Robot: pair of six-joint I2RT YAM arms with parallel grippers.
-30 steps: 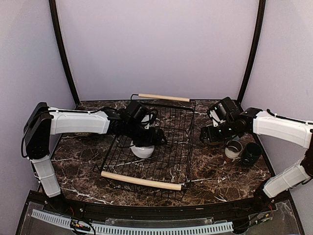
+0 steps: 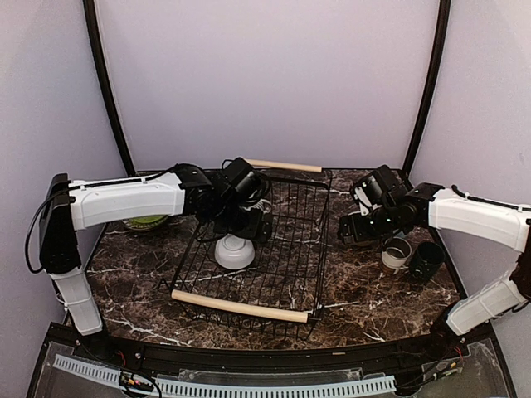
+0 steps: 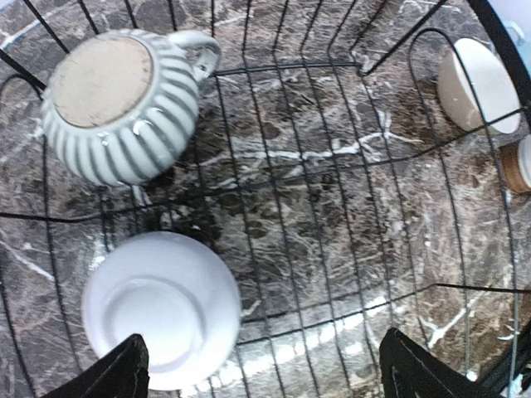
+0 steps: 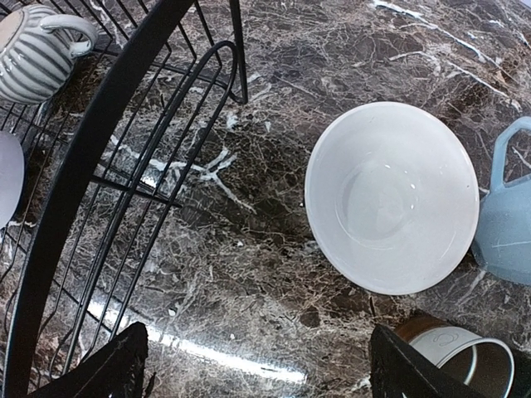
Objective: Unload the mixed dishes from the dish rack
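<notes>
An upside-down white bowl [image 2: 235, 253] lies in the black wire dish rack [image 2: 322, 249]; the left wrist view shows the base ring of this bowl [image 3: 158, 311]. Behind it, a grey-white striped mug [image 3: 170, 91] is upside down in the rack, its handle to the right. My left gripper [image 2: 246, 227] is over the rack just above the bowl; its fingers are open and empty in the left wrist view. Right of the rack, my right gripper hovers open over bare counter, near an upright white bowl [image 4: 390, 199].
Beside that upright bowl stand a light blue mug [image 4: 508, 228] and a white cup with a brown base [image 2: 396, 252]. A dark mug [image 2: 426, 260] is further right. Part of a green dish [image 2: 147, 221] shows left of the rack. Wooden handles [image 2: 241, 307] edge the rack.
My left arm moved left and away from the front. The upside-down bowl shifted slightly left. My right arm looks almost still.
</notes>
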